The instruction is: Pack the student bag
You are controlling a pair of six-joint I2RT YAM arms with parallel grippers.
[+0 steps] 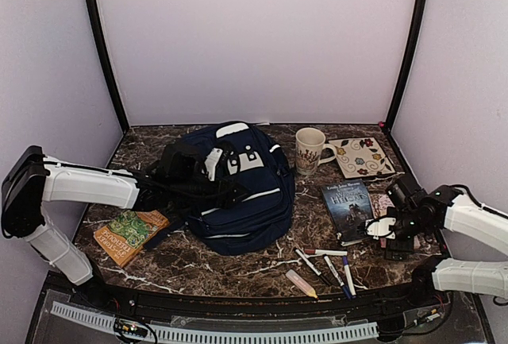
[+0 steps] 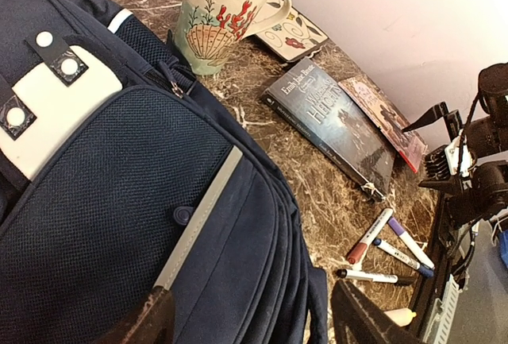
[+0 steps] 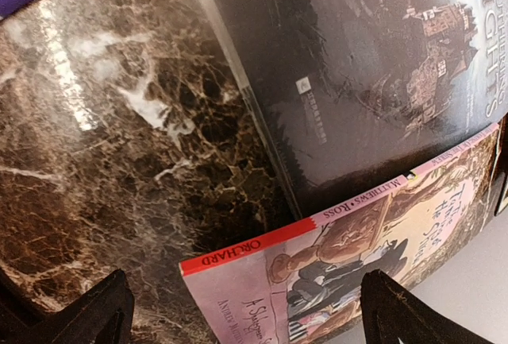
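The navy student bag [image 1: 246,217] lies closed on the marbled table, its white patch and grey stripe showing in the left wrist view. Over its front hovers my left gripper [image 1: 236,193], fingers apart and nothing visible between them. My right gripper is open at the pink storybook [image 3: 325,276], whose near corner lies between the fingertips in the right wrist view; contact cannot be judged. Beside it rests the dark Wuthering Heights book [image 1: 349,207]. A green and orange book [image 1: 131,233] lies left of the bag. Several markers [image 1: 347,272] are scattered at the front.
A shell-painted mug [image 1: 309,151] stands right of the bag, close to a floral square board [image 1: 361,157]. A pale pink highlighter-like pen [image 1: 301,284] lies near the table's front edge. Bare tabletop [image 1: 182,268] shows at front left.
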